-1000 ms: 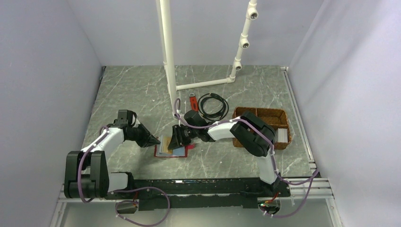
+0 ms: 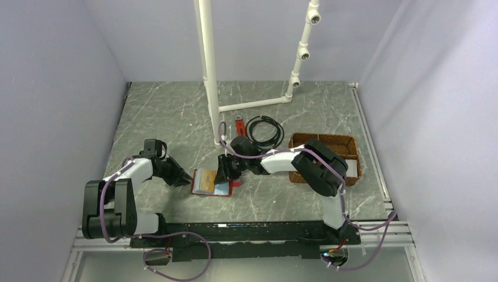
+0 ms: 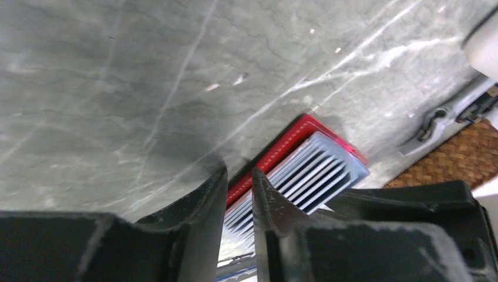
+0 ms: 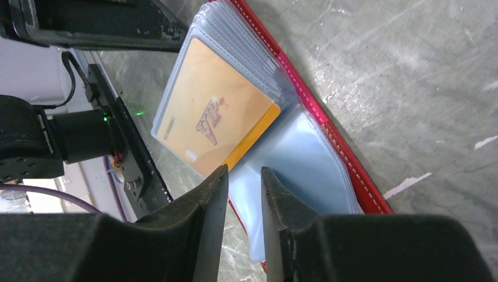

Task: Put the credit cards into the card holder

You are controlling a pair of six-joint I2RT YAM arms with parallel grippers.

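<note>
The open card holder (image 2: 221, 195) lies on the table with a red cover and clear plastic sleeves. An orange-tan card (image 4: 205, 111) shows on its top sleeve in the right wrist view; the other sleeve half there looks empty. My left gripper stands at the holder's left end, fingers part open, with the red cover's edge and the stacked sleeves (image 3: 311, 170) just beyond its fingertips. Over the holder hovers my right gripper, its fingers a little apart near the card's yellow edge. Nothing shows held in either one.
To the right stands a woven basket (image 2: 323, 140) with compartments and a white item (image 2: 351, 168) in one. Behind the right arm are a coiled black cable (image 2: 279, 136) and a red tool (image 2: 240, 127). A white pole (image 2: 214, 117) rises just behind the holder.
My left gripper moved slightly toward the front at the holder's left side. The right gripper shifted slightly rightward, uncovering more of the card.
</note>
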